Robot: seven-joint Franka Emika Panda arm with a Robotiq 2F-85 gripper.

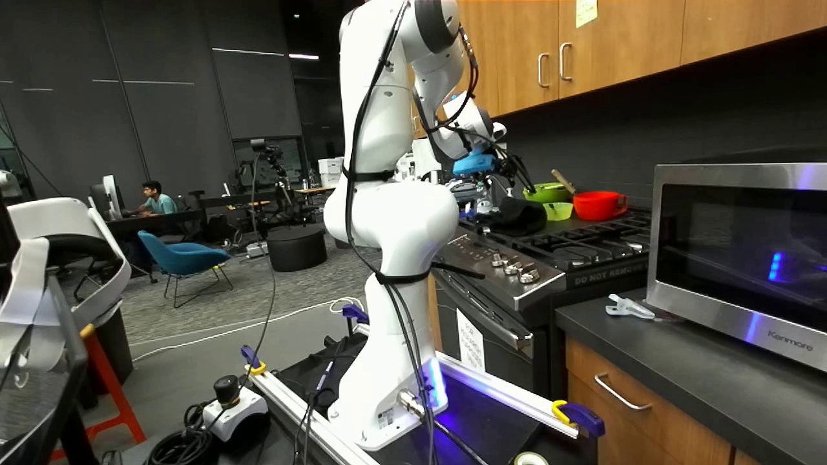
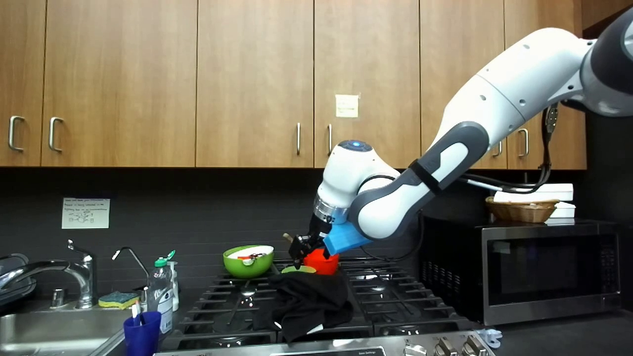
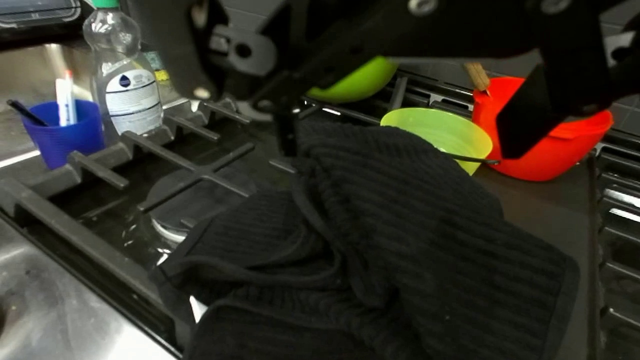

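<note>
A black ribbed towel (image 3: 384, 240) lies crumpled over the middle of the stove top, with a bit of white showing at its lower left edge. My gripper stands open above the towel's far part, its fingers (image 3: 520, 123) wide apart and nothing held between them. In exterior view 2 the gripper (image 2: 308, 249) hangs over the back of the stove, partly in front of the red pot (image 2: 322, 261). A light green bowl (image 3: 447, 133) sits just beyond the towel, partly hidden by it.
Behind the towel stand a larger green bowl (image 2: 246, 267) and the red pot with a wooden handle (image 3: 478, 78) near it. At the left are a blue cup (image 3: 66, 135) and a soap bottle (image 3: 129, 84). Raised grates (image 3: 198, 171) surround the towel; a microwave (image 2: 546, 270) stands right.
</note>
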